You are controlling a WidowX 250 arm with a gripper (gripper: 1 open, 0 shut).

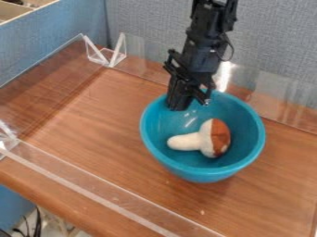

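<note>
A teal bowl (pixel 235 163) sits on the right part of the wooden table, holding a white and reddish-brown mushroom-shaped object (pixel 198 140) on its side. My black gripper (pixel 186 102) points down at the bowl's back left rim; its fingertips look close together, with nothing visible between them. Whether they touch the rim is hard to tell.
The wooden table (pixel 87 120) is clear to the left. Clear plastic strips run along its back and front, with white brackets (pixel 107 52) at the left corners. A grey padded wall stands behind.
</note>
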